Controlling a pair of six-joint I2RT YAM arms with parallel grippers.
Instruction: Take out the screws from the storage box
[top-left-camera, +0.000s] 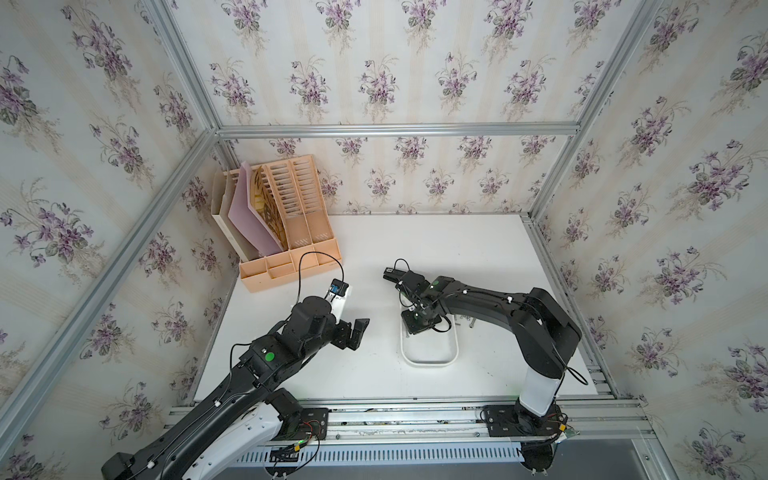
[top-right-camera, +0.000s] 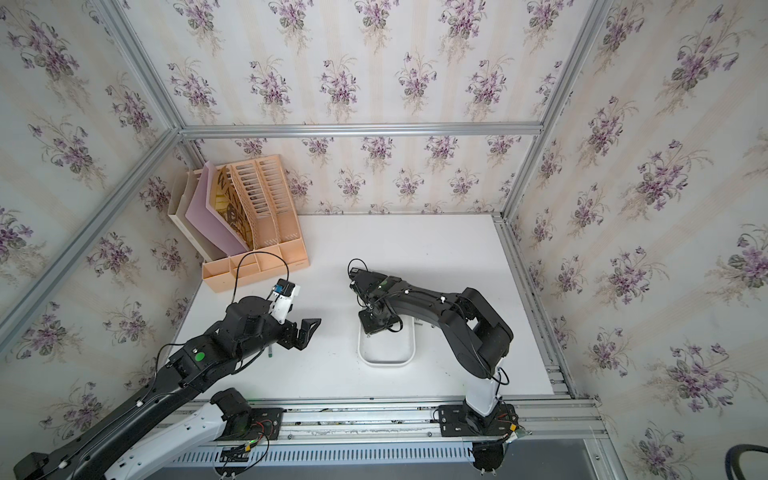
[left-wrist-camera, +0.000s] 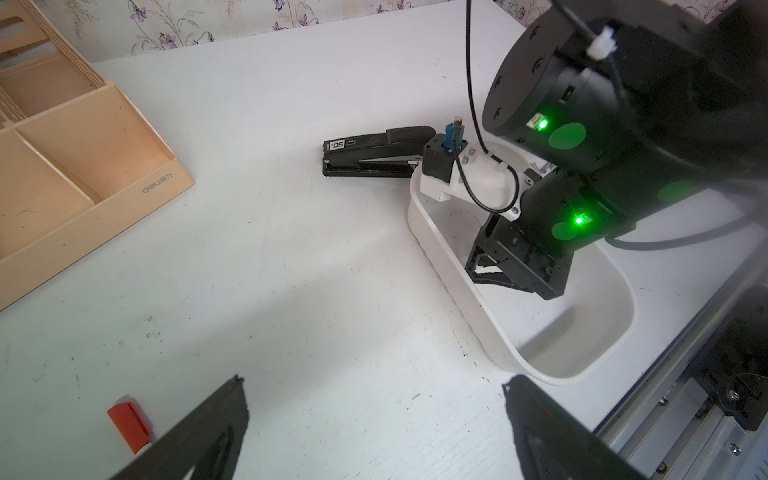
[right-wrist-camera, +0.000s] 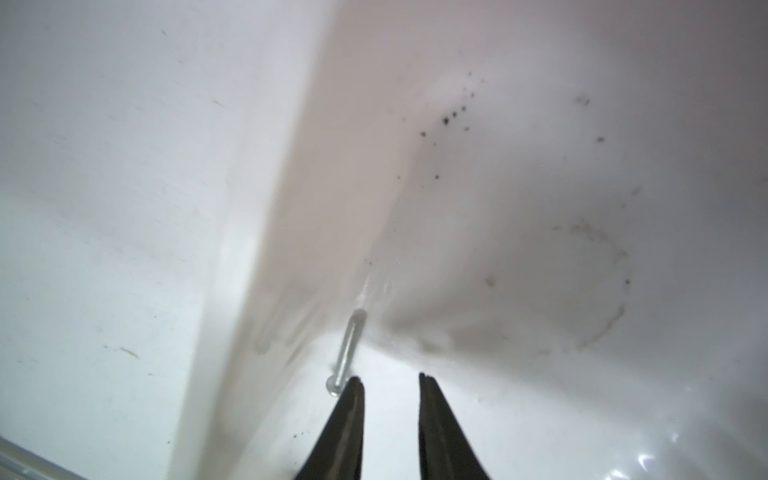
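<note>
A single silver screw (right-wrist-camera: 347, 352) lies on the floor of the white storage box (top-left-camera: 429, 365), near its side wall in the right wrist view. My right gripper is low inside the box. Its fingers are parted by a narrow gap with nothing between them, and the screw's head is just left of the left fingertip, outside the gap. Whether they touch is unclear. Over the table to the box's left, my left gripper hangs wide open and empty. The right arm covers the far part of the box in the top views.
A black stapler (left-wrist-camera: 376, 152) lies against the box's far end. Small metal pieces (top-left-camera: 472, 322) rest on the table right of the box. The wooden organizer (top-left-camera: 288, 268) fills the back left. A red-ended item (left-wrist-camera: 129, 424) lies near the left gripper.
</note>
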